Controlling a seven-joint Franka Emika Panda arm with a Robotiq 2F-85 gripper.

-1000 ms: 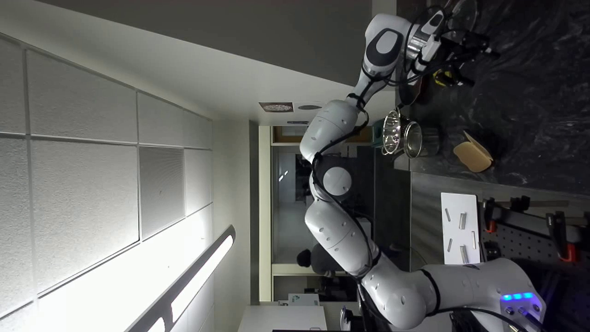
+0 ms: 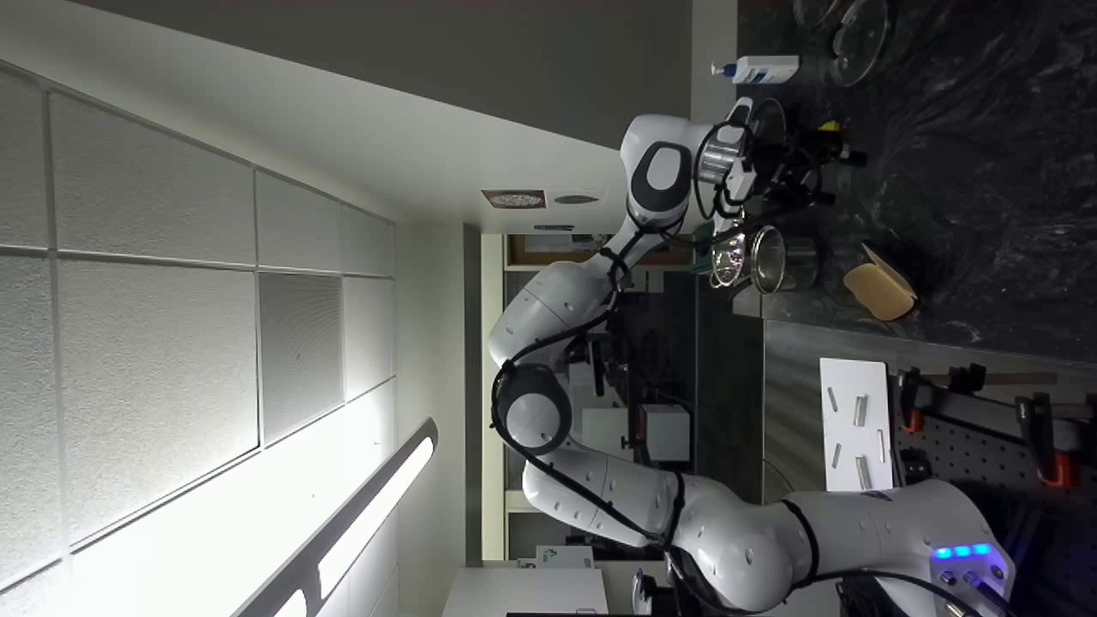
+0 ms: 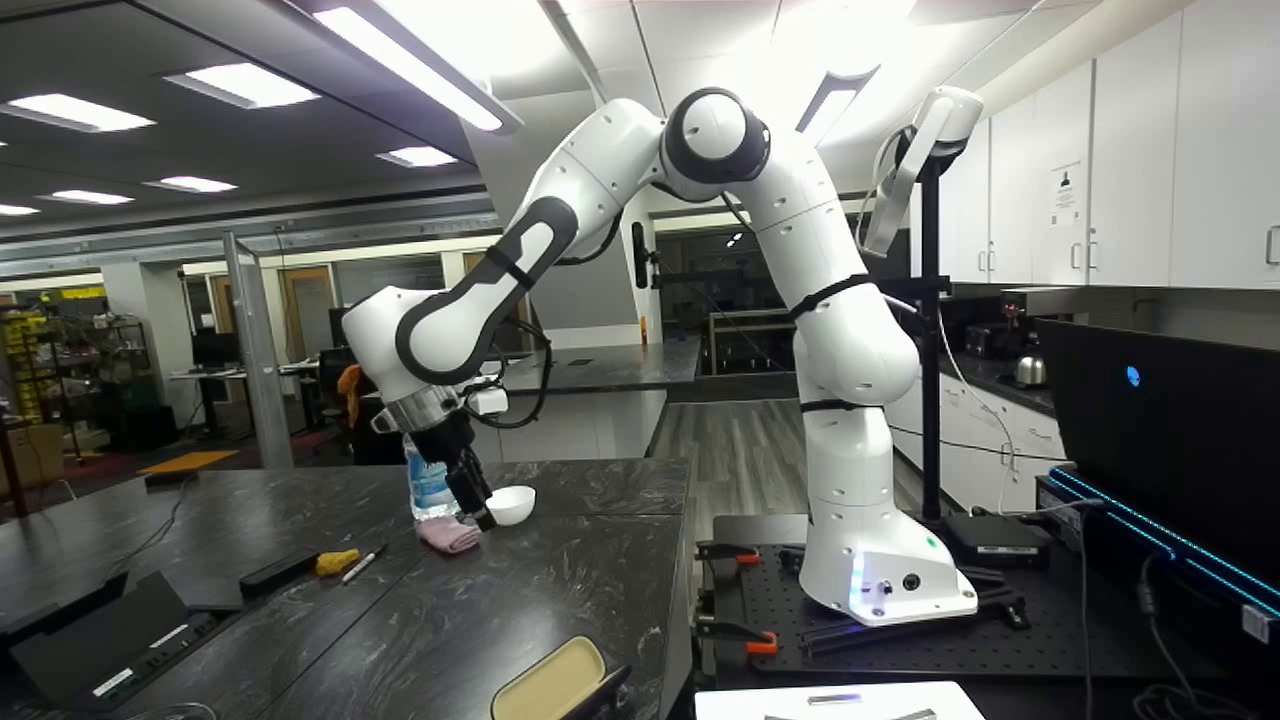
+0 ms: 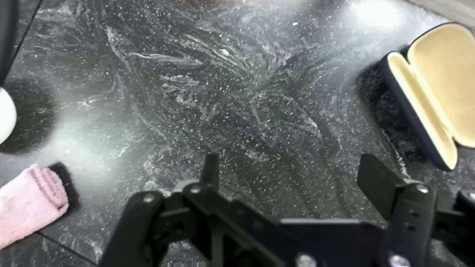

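My gripper is open and empty, its black fingers wide apart over bare dark tabletop in the wrist view. An open case (image 4: 421, 104) with a tan lining lies to the right of it. On the left are a rolled pink cloth (image 4: 31, 204) and the edge of a white bowl (image 4: 5, 115). From the second exterior view, the gripper (image 3: 476, 514) hangs above the table, overlapping the pink cloth (image 3: 447, 534) and close to the white bowl (image 3: 512, 505) in the picture; the case (image 3: 552, 684) sits near the front edge.
A metal pot (image 2: 769, 259) and colander (image 2: 728, 257) stand together in the sideways exterior view, with a white pump bottle (image 2: 769, 70) and clear lid (image 2: 861, 41) farther off. A yellow item (image 3: 337, 560) and marker (image 3: 363, 564) lie left of my gripper. Much of the tabletop is bare.
The arm has folded back, bringing my gripper higher and from the table's far end towards the pot and case. The pump bottle now shows. The case, pot and colander have not moved.
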